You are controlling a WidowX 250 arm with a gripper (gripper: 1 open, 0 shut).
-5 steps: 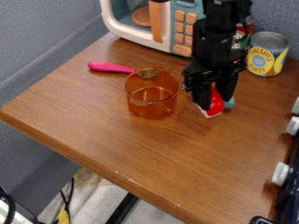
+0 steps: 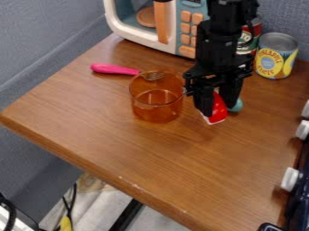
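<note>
My black gripper (image 2: 215,90) hangs over the table just right of a transparent orange container (image 2: 157,106). Low between its fingers is a red and white object (image 2: 219,108), tilted and partly hidden by the gripper; whether the fingers are closed on it I cannot tell. A small teal item (image 2: 236,106) shows just behind it on the right.
A pink-handled utensil (image 2: 116,69) lies at the left rear. A toy microwave (image 2: 154,23) and cans (image 2: 276,56) stand at the back. Dark appliance with white knobs (image 2: 292,207) lines the right edge. The front of the wooden table (image 2: 145,171) is clear.
The gripper and the red object have shifted slightly. The container has not visibly moved.
</note>
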